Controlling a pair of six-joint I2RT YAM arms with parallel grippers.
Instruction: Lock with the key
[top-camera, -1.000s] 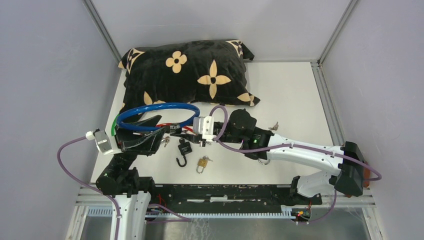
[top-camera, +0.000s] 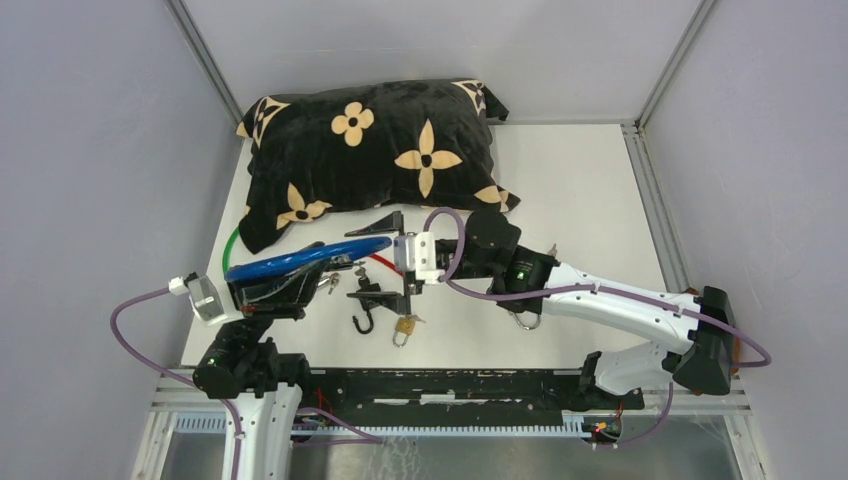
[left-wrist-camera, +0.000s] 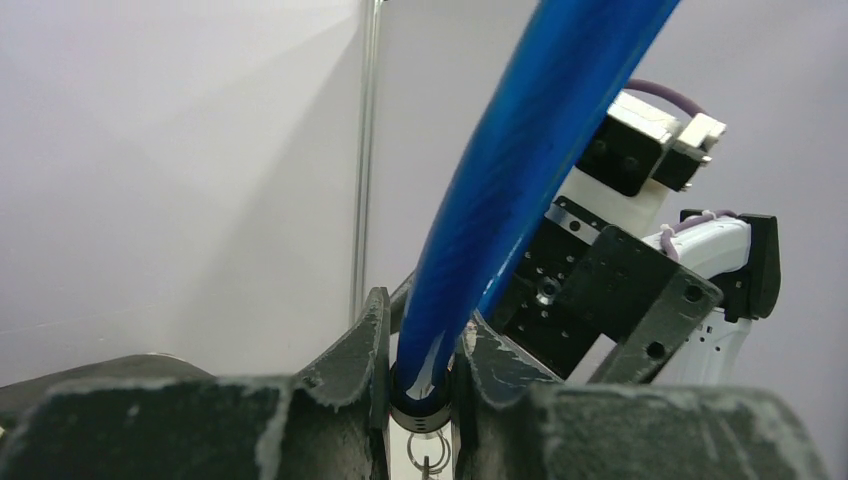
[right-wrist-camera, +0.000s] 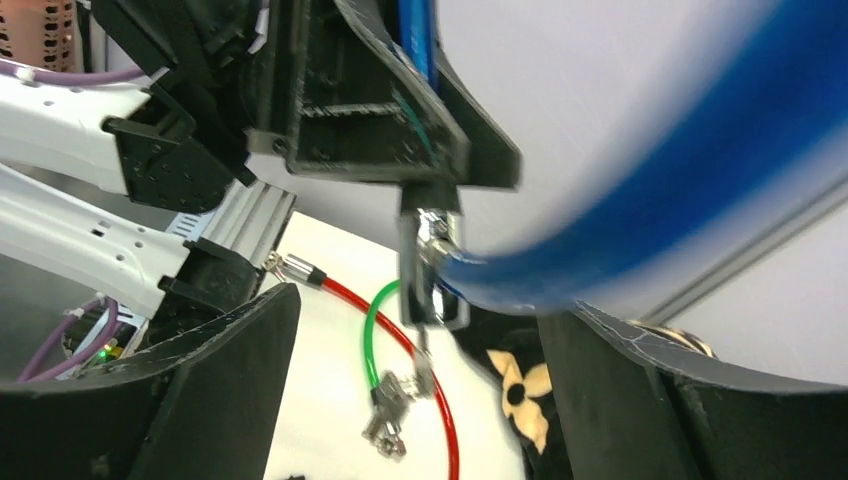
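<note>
A blue cable lock (top-camera: 300, 260) is held by my left gripper (top-camera: 338, 265), which is closed around it beside its metal cylinder (right-wrist-camera: 428, 265). In the left wrist view, the blue lock (left-wrist-camera: 490, 190) runs upward from between the left fingers. A small ring (left-wrist-camera: 428, 455) hangs below its dark end. One end of the cable meets the side of the cylinder in the right wrist view; how firmly it sits there cannot be told. My right gripper (top-camera: 350, 264) stands open, fingers spread on either side of the lock end, touching nothing visible. The key, blurred below the cylinder, is hard to make out.
On the white table lie a black padlock (top-camera: 368, 290), a brass padlock (top-camera: 405, 327) and small keys (top-camera: 331, 283). Red (right-wrist-camera: 440, 400) and green (right-wrist-camera: 369, 345) cables lie beneath the arms. A dark flowered cushion (top-camera: 375, 155) fills the back left; the table's right side is mostly clear.
My right gripper has opened wide and turned, so both fingers now show from above. The blue loop has tilted from a wide oval to nearly edge-on. The left arm has hardly moved.
</note>
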